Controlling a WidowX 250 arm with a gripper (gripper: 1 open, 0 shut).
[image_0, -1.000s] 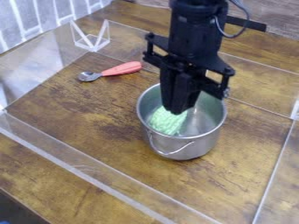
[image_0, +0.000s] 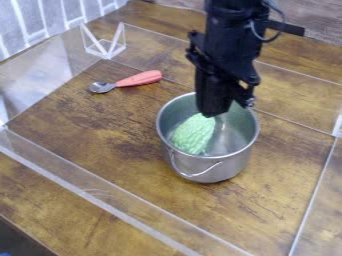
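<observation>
My black gripper (image_0: 217, 98) hangs over a steel pot (image_0: 221, 160) with a wire handle, its tip near the back of the rim. Whether its fingers are open or shut cannot be made out. Inside the pot lies a pale green textured object (image_0: 191, 134), partly against the left wall. A spoon with a pink handle (image_0: 139, 78) lies behind the pot to the left.
The wooden table (image_0: 87, 170) is mostly bare at the left and front. Clear plastic panels or edges (image_0: 301, 75) run along its sides. A small white wire-like object (image_0: 103, 42) stands at the back left.
My gripper has risen and shifted slightly right and back, uncovering more of the pot's inside and the green object. The pot and spoon look unmoved.
</observation>
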